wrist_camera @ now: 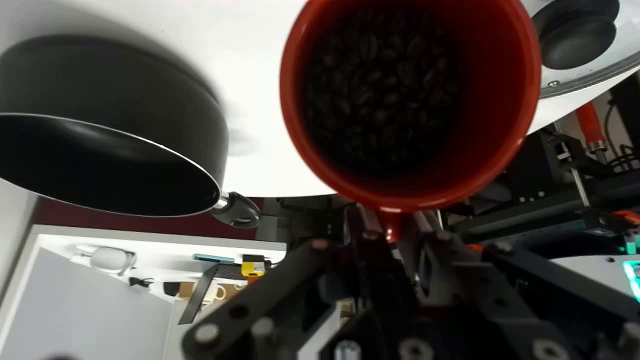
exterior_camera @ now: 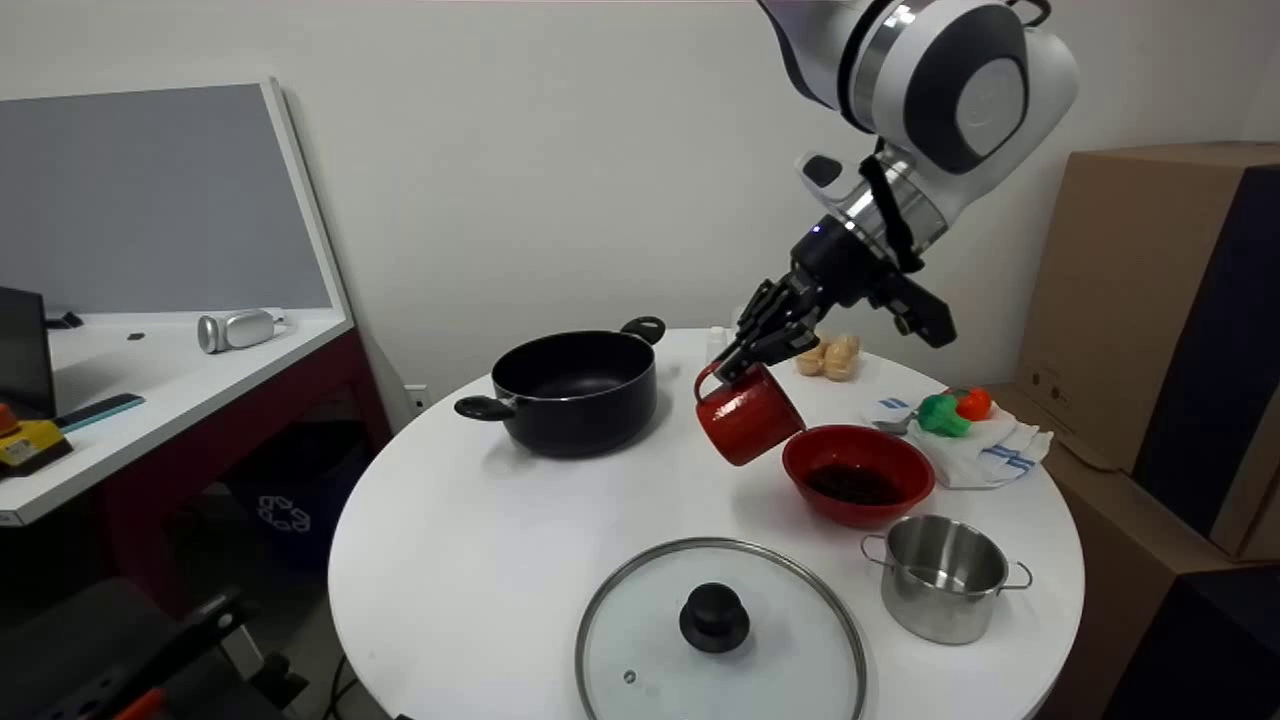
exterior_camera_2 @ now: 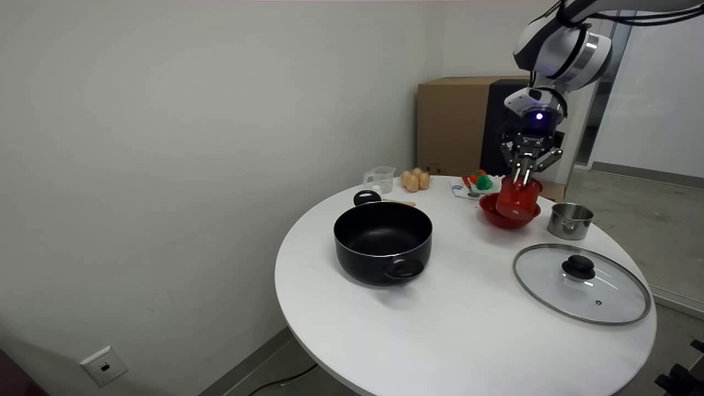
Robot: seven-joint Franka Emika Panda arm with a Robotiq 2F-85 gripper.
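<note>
A red mug (exterior_camera: pixel 749 416) hangs tilted above the table, its mouth leaning toward the red bowl (exterior_camera: pixel 859 446). My gripper (exterior_camera: pixel 734 364) is shut on the mug near its handle. Dark beans (wrist_camera: pixel 384 84) lie inside the mug in the wrist view; none can be seen falling. More dark contents rest in the bottom of the bowl. In the second exterior view the mug (exterior_camera_2: pixel 518 198) overlaps the bowl (exterior_camera_2: pixel 489 210) and hides part of it.
A black pot (exterior_camera: pixel 578 396) stands left of the mug. A glass lid (exterior_camera: pixel 786 596) lies in front, with a steel pot (exterior_camera: pixel 944 582) to its right. Green and orange items (exterior_camera: pixel 943 415) sit on a cloth behind the bowl. The table's left front is clear.
</note>
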